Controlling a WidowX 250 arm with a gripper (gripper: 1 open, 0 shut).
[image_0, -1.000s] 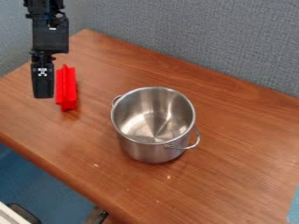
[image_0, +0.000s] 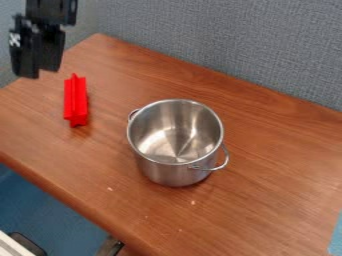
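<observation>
The black gripper (image_0: 34, 52) hangs at the top left, partly cut off by the frame's edge, above and left of a red elongated object (image_0: 76, 100) lying on the wooden table. Whether it is open or shut is hard to make out. A steel pot (image_0: 171, 160) with two loop handles stands upright near the middle, to the right of the red object.
The wooden table (image_0: 261, 200) is clear to the right of and behind the pot. A grey wall runs along the back. Blue floor shows past the front left edge, with some equipment at the bottom left.
The gripper has risen and shifted left, away from the red object. The red object and the pot have stayed in place.
</observation>
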